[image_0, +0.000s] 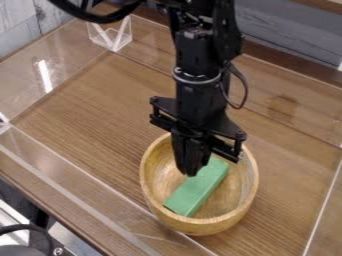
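My black gripper (198, 143) hangs from the top centre over a round yellow bowl (230, 216). A green rectangular block (194, 192) lies in the bowl, just below the fingertips, its far end partly behind the gripper. The fingers point down; whether they are open or shut is hard to make out, and nothing is visible held between them.
The wooden table (80, 120) is mostly clear to the left and right. A clear plastic holder (110, 30) stands at the back left. Black cables show at the lower-left edge.
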